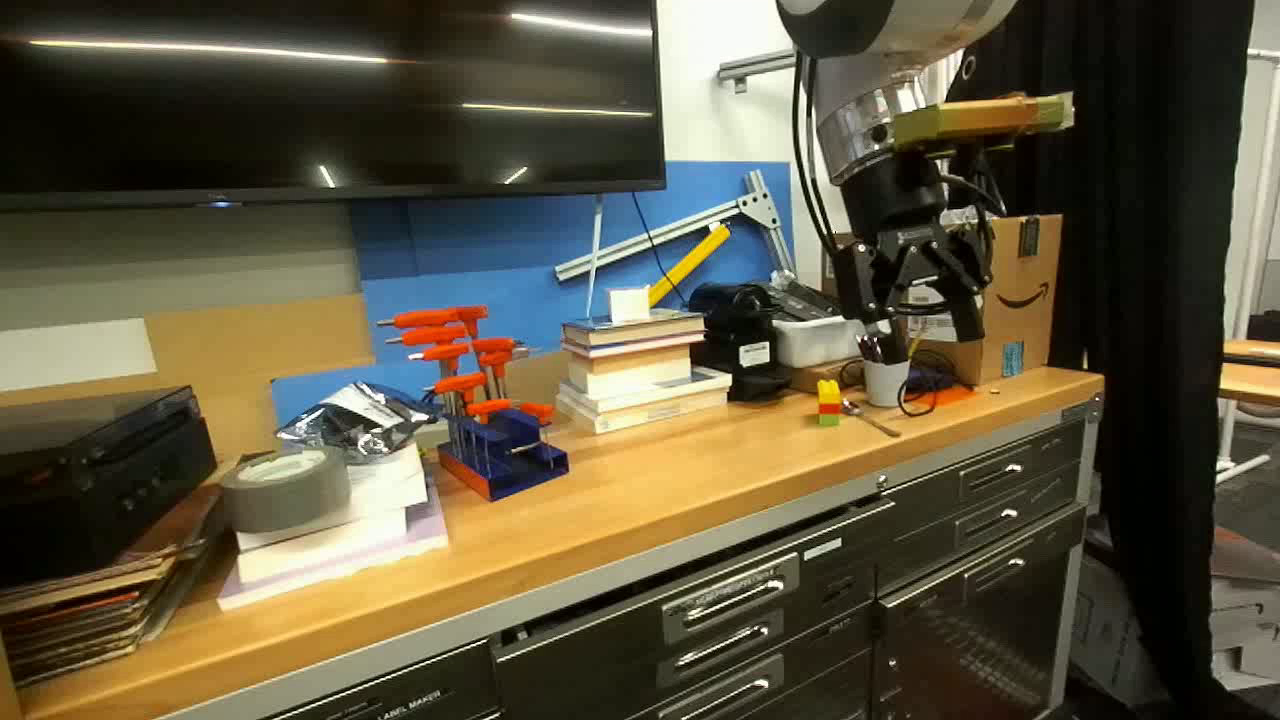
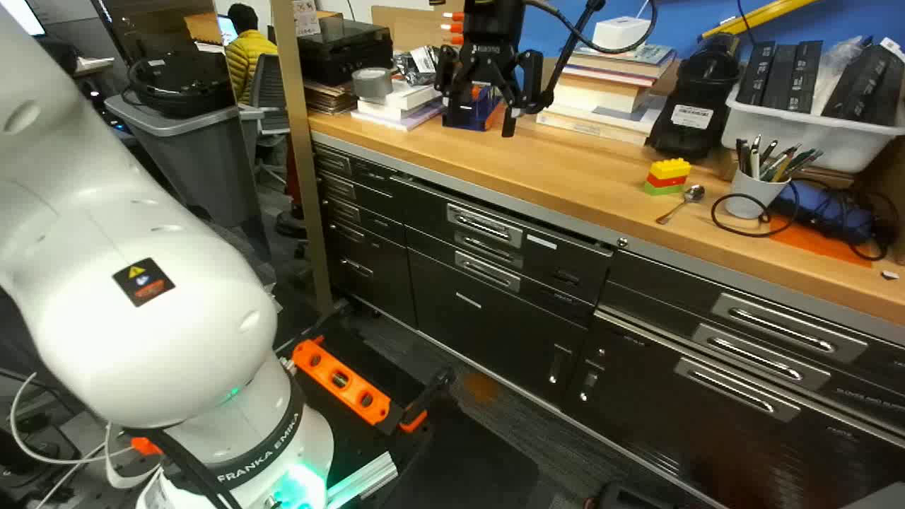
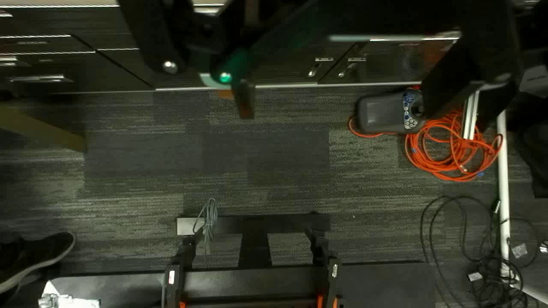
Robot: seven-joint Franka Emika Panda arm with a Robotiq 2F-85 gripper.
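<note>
My gripper (image 1: pixel 924 324) hangs in the air with its black fingers spread and nothing between them. In the second exterior view the open gripper (image 2: pixel 477 119) shows in front of the workbench, above the level of its top. Seen from the wrist, the fingers are apart at the top of the picture, over bare carpet and cabinet fronts. On the wooden bench top (image 2: pixel 585 170) stands a small stack of toy bricks (image 2: pixel 667 177), yellow, red and green. A metal spoon (image 2: pixel 681 203) lies beside it, and a white cup of pens (image 2: pixel 749 196) stands to the right.
Books (image 1: pixel 636 366), a blue rack of orange-handled hex keys (image 1: pixel 498 456) and a roll of grey tape (image 1: pixel 286 488) line the bench. A white bin (image 2: pixel 810 127) stands at the back right. The front middle of the bench is clear. Orange cable (image 3: pixel 452 149) lies on the floor.
</note>
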